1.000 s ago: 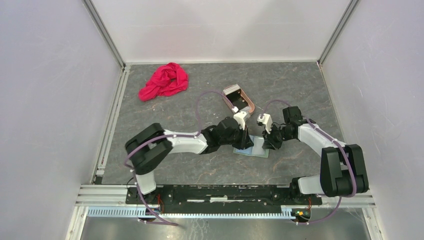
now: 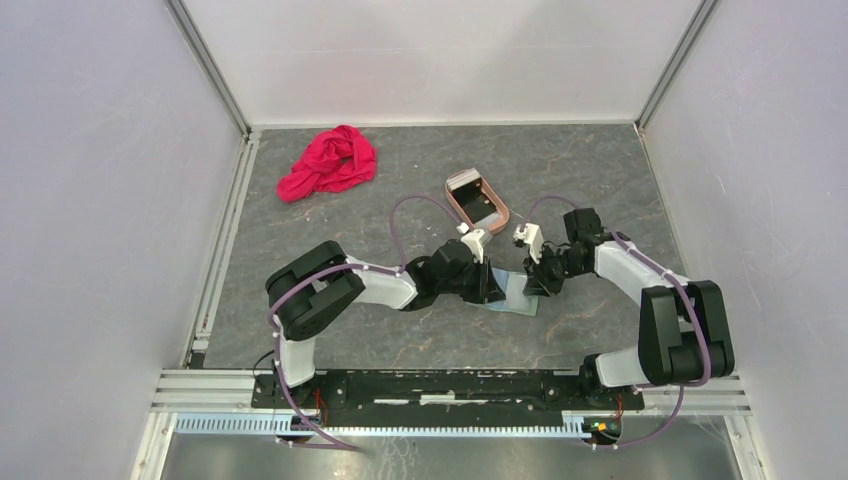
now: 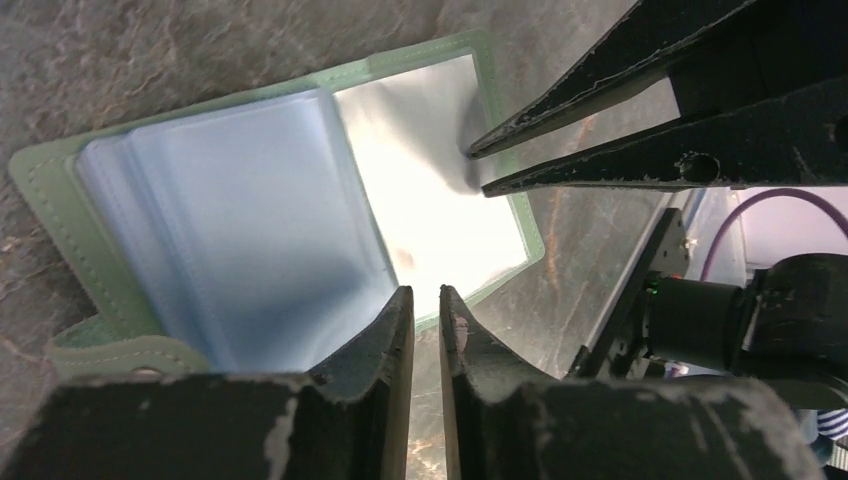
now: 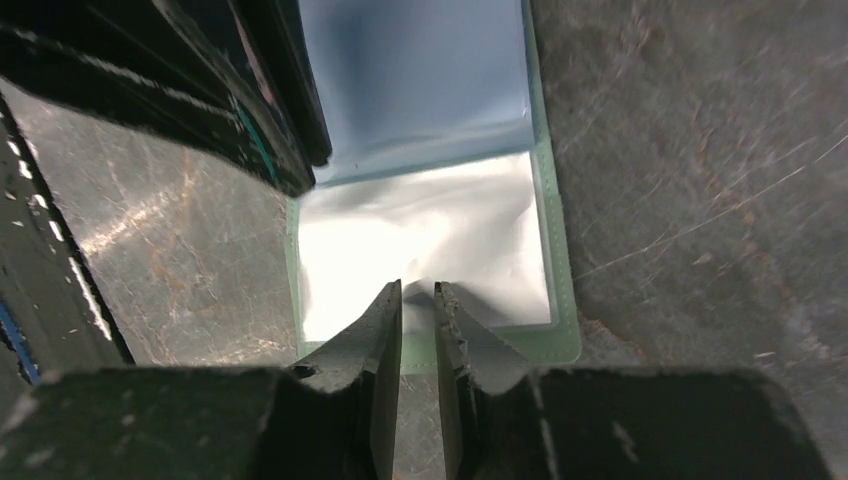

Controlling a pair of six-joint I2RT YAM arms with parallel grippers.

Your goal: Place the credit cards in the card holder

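Note:
A green card holder (image 2: 530, 306) lies open on the table between the grippers, with blue sleeves (image 3: 250, 210) on one side and a white panel (image 3: 435, 220) on the other. My left gripper is shut over the holder; what lies between its fingertips is not clear. My right gripper has its tips close together over the white panel, with a narrow gap between them and no card visible there. An orange-pink tray (image 2: 497, 226) with white and black contents sits behind the grippers; individual cards cannot be told.
A red cloth (image 2: 325, 165) lies at the back left. The left and front of the table are mostly clear. White walls enclose the sides and back.
My left arm has shifted slightly over the holder since a second ago. The right wrist and arm have moved a little. The tray and cloth are unchanged.

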